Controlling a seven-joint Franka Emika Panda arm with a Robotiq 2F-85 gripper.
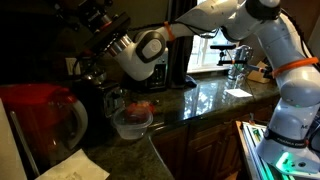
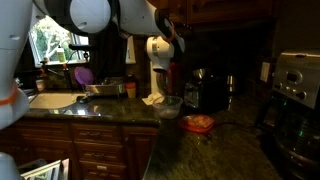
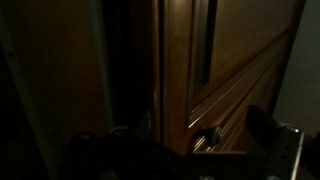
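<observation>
My gripper [image 1: 92,22] is up at the upper left in exterior view 1, dark against the dark cabinets. A wooden cabinet door [image 3: 185,60] with a small knob [image 3: 208,138] fills the middle of the wrist view, with a dark gap along its left side. Dark gripper parts lie along the bottom of that view, near the knob. It is too dark to tell whether they touch it or whether the fingers are open. In exterior view 2 the arm [image 2: 160,48] reaches toward the upper cabinet [image 2: 225,12].
Below the arm, the counter [image 1: 135,160] holds a clear bowl [image 1: 132,122], a red dish [image 2: 197,123] and a toaster [image 2: 208,92]. A red appliance [image 1: 45,122] and a white cloth [image 1: 75,168] are at the left. A coffee maker [image 2: 298,110] stands at the right.
</observation>
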